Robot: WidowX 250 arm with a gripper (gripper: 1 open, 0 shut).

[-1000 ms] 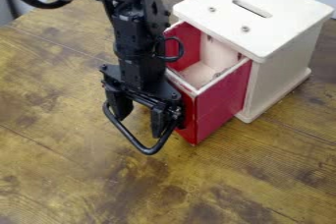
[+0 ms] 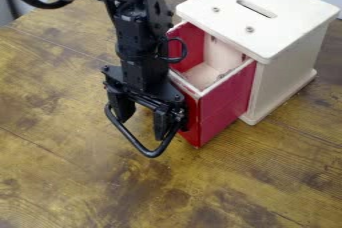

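Note:
My black gripper (image 2: 142,120) hangs low at the centre left, just left of a red drawer (image 2: 225,107) that stands pulled out from a pale wooden box (image 2: 278,47). Its fingers point down, and whether they hold anything or how far apart they are is hard to tell. The drawer's inside, partly hidden by the arm, shows a bare pale floor where visible.
The wooden table (image 2: 80,182) is clear to the left and in front. The box fills the upper right, with a slot in its top. A pale wall lies behind at the top edge.

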